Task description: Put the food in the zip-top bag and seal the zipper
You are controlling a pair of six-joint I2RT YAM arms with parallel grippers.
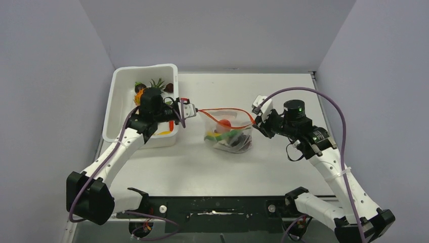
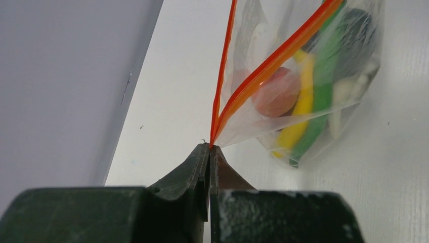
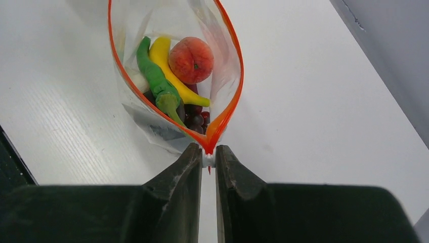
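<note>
The clear bag [image 1: 227, 144] with orange zipper rims stands on the table between my grippers. A peach [image 3: 190, 59], a banana [image 3: 177, 76], a green vegetable [image 3: 154, 76], dark grapes [image 3: 197, 120] and pale items lie inside. My left gripper is shut on the zipper's left end, where the two orange strips meet. My right gripper is shut on the zipper's other end, pinching a small white piece at the orange strips. The bag's mouth is stretched sideways between them, the strips apart in the middle.
A white bin [image 1: 115, 101] with more toy food stands at the left of the table, partly under the left arm. The back and front of the table beside the bag are clear. Grey walls border the sides and back.
</note>
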